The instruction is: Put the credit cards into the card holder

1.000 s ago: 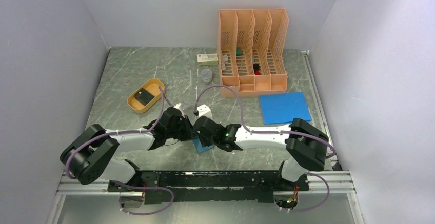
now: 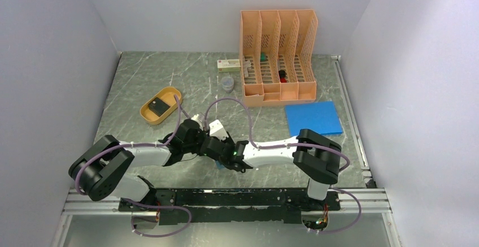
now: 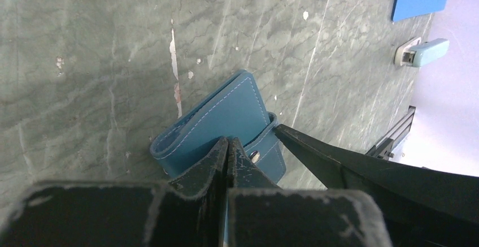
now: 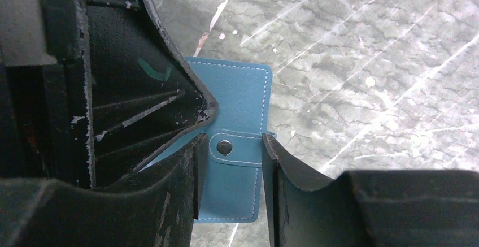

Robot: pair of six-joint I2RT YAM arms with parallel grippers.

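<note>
A blue card holder (image 3: 229, 108) with pale stitching lies on the table, a strap with a round snap (image 4: 224, 147) across it. My left gripper is shut on the holder; the exact pinch is hidden beneath its fingers. Seen from the right wrist, a black left finger (image 4: 164, 89) covers the holder's left part. Around the strap end stands my right gripper, partly open, its fingertips on either side of the strap. From the top, only a sliver of the holder (image 2: 220, 164) shows below the crossed-close grippers. No credit card can be made out.
A yellow tray (image 2: 146, 115) with a dark flat item (image 2: 159, 107) sits at the left. At the back stand an orange rack (image 2: 279, 95), a small box (image 2: 229, 65) and a clear cup (image 2: 227, 83). A blue board (image 2: 314, 118) lies at the right.
The right arm has moved left and slightly down over the card holder, hiding more of it from above. My left arm has stayed nearly still.
</note>
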